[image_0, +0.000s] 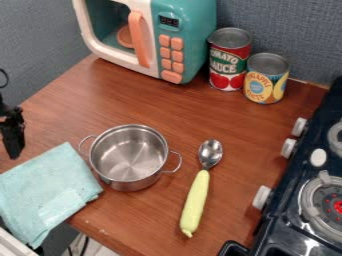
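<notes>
My gripper (11, 128) shows as a dark shape at the left edge, partly out of frame, above a folded light-blue cloth (40, 195); whether it is open or shut is unclear. A steel pot (127, 158) with two handles stands beside the cloth. Right of it lies a spoon (210, 153) with a pale yellow handle (195, 205), bowl toward the back.
A teal toy microwave (187, 35) stands at the back, beside a sauce can (229, 60) and a smaller can (265, 78). A black stove (294, 225) with knobs fills the right side. The wooden table (127, 100) between the pot and the microwave is clear.
</notes>
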